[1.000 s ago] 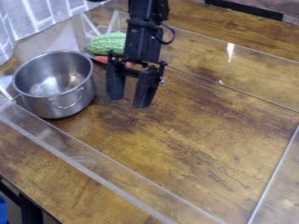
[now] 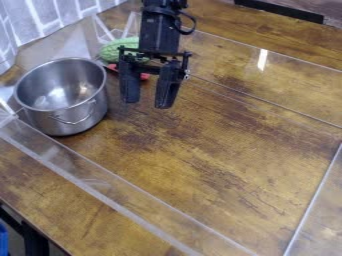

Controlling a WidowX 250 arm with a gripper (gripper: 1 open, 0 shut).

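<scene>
The black gripper point(image 2: 150, 89) hangs over the middle-back of the wooden table, fingers apart and open, with nothing seen between them. To its left sits a steel pot point(image 2: 60, 98). Behind the gripper lie a green textured vegetable point(image 2: 116, 49) and a red item point(image 2: 115, 69), both partly hidden by the arm.
The wooden table point(image 2: 214, 175) is clear in the front and to the right. Clear panel edges run along the left front and right side. A crumpled light cloth or plastic point(image 2: 38, 25) is at the back left.
The gripper has risen slightly in the view, now covering more of the green vegetable. The pot appears unmoved.
</scene>
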